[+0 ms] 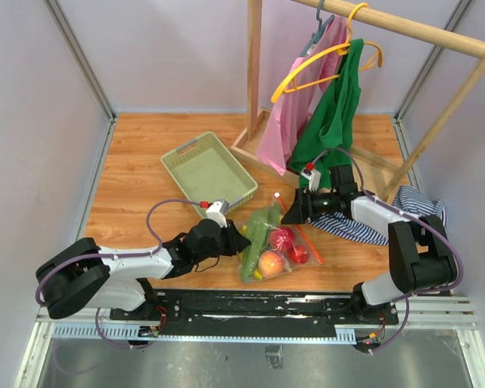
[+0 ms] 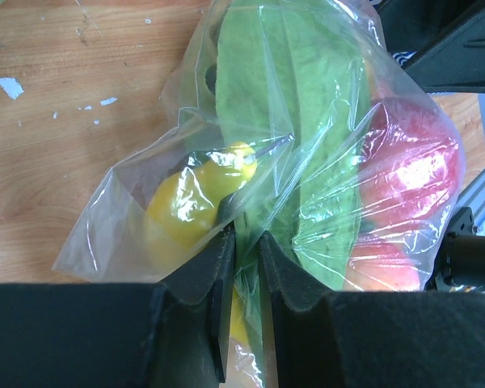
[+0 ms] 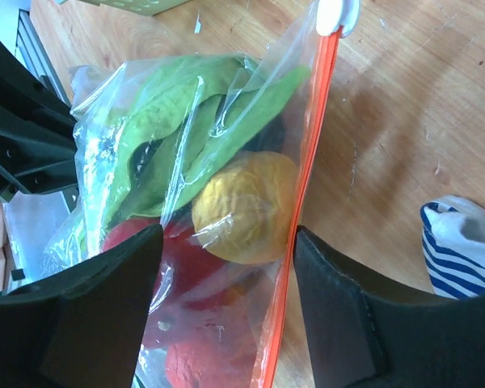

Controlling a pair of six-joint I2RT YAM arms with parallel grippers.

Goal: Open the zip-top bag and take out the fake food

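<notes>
The clear zip top bag holds green leaves, yellow, red and orange fake food. My left gripper is shut on the bag's left side, with plastic pinched between its fingertips. My right gripper stands part open over the bag's right portion, one finger by the orange zip strip with its white slider. A yellow round food and red pieces show through the plastic.
A green basket sits behind the left arm. A wooden rack with hung clothes stands at the back right. A striped cloth lies to the right. Bare wood is at the left.
</notes>
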